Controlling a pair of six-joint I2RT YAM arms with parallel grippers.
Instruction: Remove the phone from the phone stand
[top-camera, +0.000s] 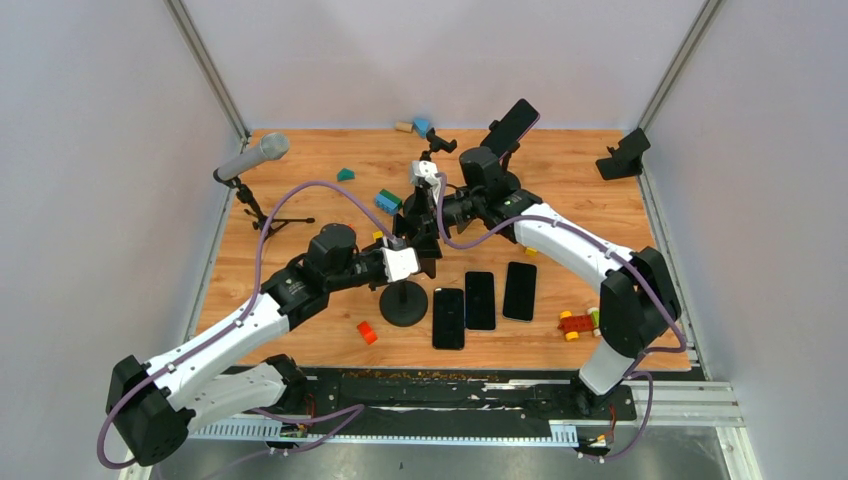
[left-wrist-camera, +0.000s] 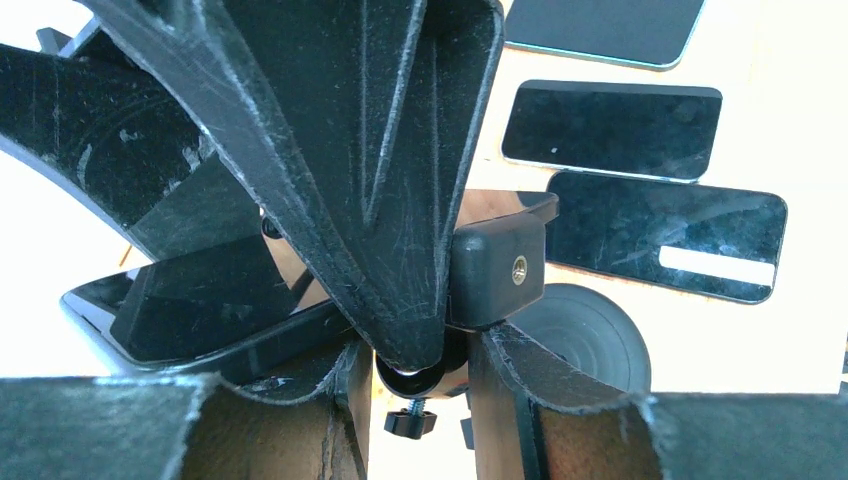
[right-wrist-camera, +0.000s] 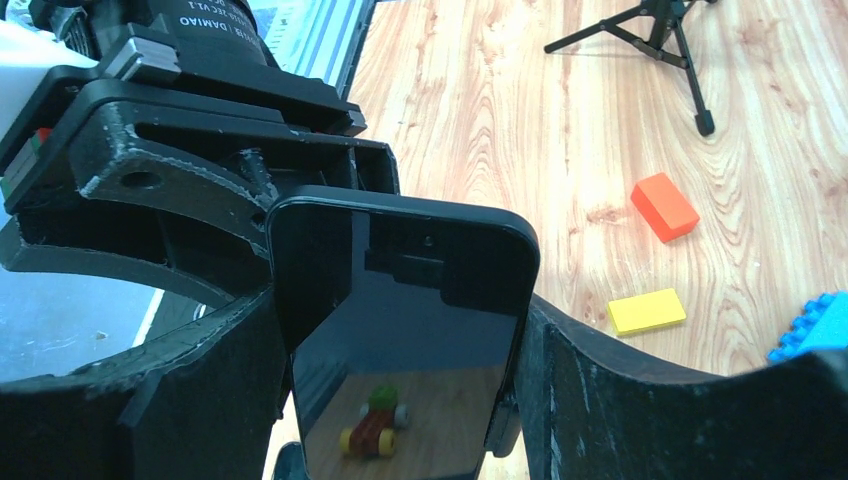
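A phone stand with round base (top-camera: 403, 310) stands front centre, both grippers over it. My left gripper is shut on the stand's holder (left-wrist-camera: 495, 275). A black phone (left-wrist-camera: 200, 310) lies tilted beside it in the left wrist view. In the right wrist view that phone (right-wrist-camera: 400, 300) sits between the fingers of my right gripper; whether they grip it tightly I cannot tell. The top view shows both grippers close together at the centre.
Three phones (top-camera: 480, 300) lie flat at the front. Another stand holds a phone (top-camera: 510, 128) at the back. An empty stand (top-camera: 625, 155), a microphone (top-camera: 250, 160), a toy car (top-camera: 578, 323) and loose blocks (top-camera: 367, 332) surround the middle.
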